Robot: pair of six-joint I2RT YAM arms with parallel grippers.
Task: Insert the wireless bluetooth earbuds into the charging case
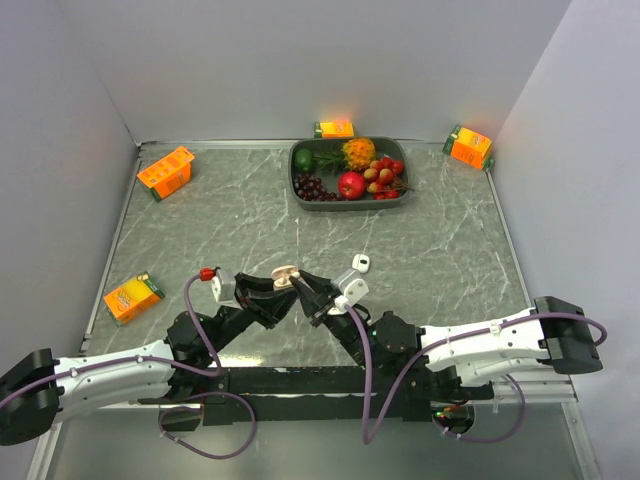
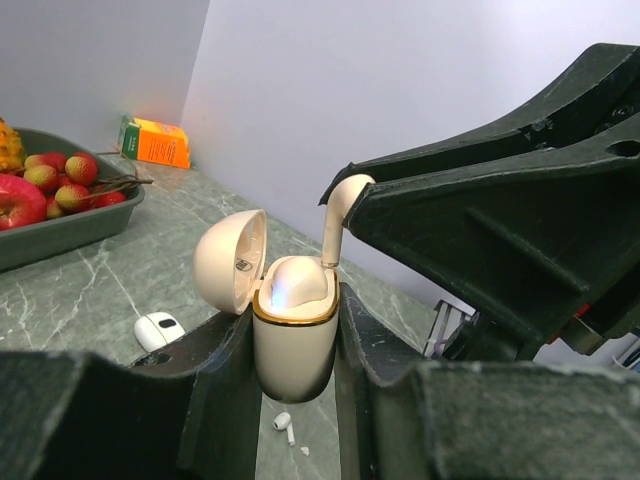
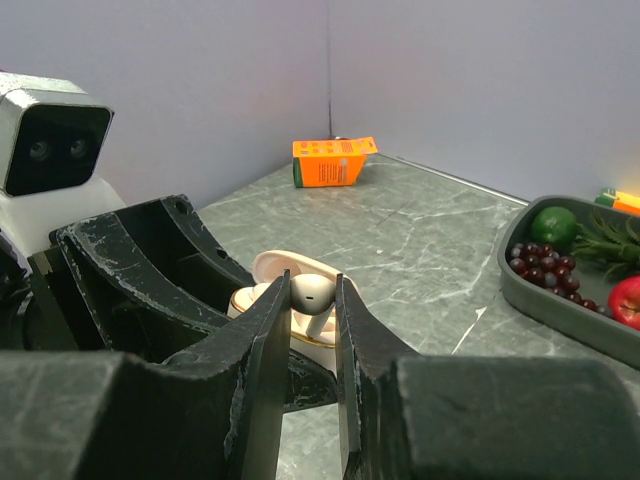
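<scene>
The cream charging case (image 2: pixel 295 355), lid open, is held upright in my left gripper, which is shut on it. My right gripper is shut on a white earbud (image 2: pixel 342 210), whose stem points down at the case's opening, its lower tip at the rim beside the domed inner part; whether it is inside cannot be told. A second earbud (image 2: pixel 283 423) lies on the table below, seen in the left wrist view. Both grippers meet at the front middle in the top view.
A grey bin of fruit (image 1: pixel 348 200) stands at the back. Orange boxes (image 1: pixel 165 175) sit along the edges. A small white mouse-like object (image 1: pixel 361 263) lies right of centre. Much of the marble table (image 1: pixel 210 240) is clear.
</scene>
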